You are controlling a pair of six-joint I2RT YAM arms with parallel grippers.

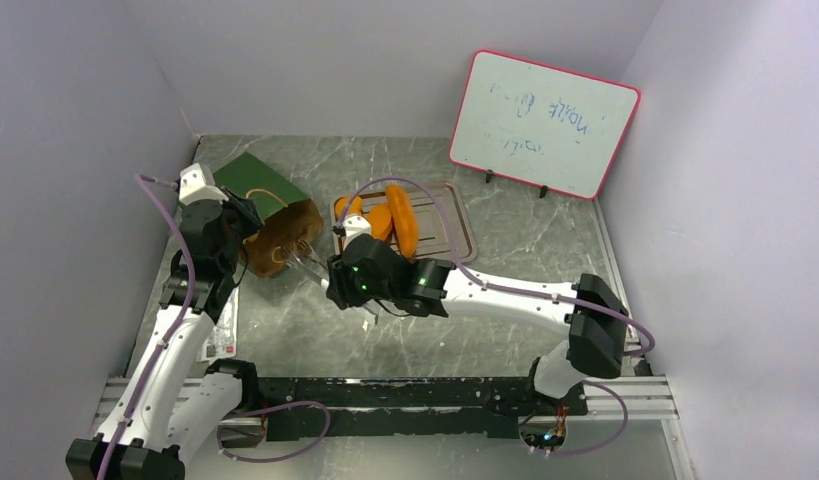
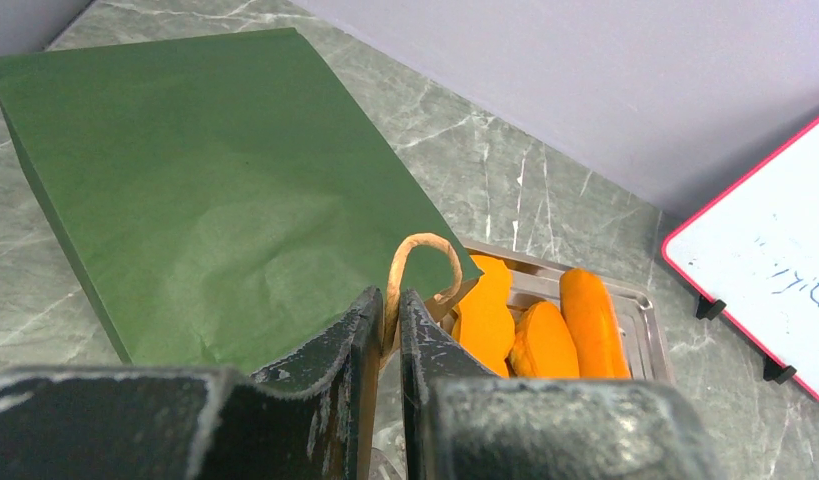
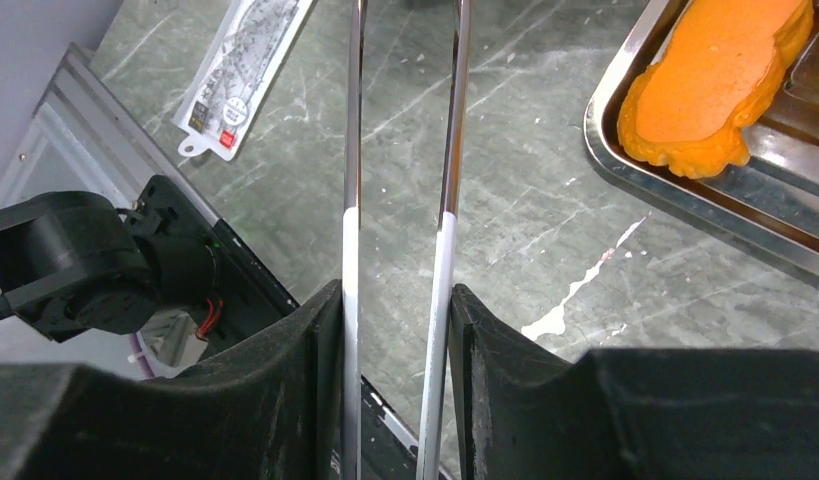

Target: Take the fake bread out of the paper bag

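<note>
The green and brown paper bag (image 1: 265, 185) lies tilted at the back left of the table, its brown inside toward the right arm. My left gripper is shut on the bag's tan handle (image 2: 423, 240). My right gripper is just right of the bag's opening in the top view, holding metal tongs whose two long arms are slightly apart in the right wrist view; whether anything is at their far tips is unclear. Orange fake bread pieces (image 2: 590, 325) lie on a metal tray (image 1: 455, 225) right of the bag. The bag's contents are not clearly visible.
A whiteboard (image 1: 545, 120) on small stands is at the back right. A flat printed item (image 3: 240, 80) lies front left of the bag. The table's front middle (image 1: 445, 350) and right side are clear.
</note>
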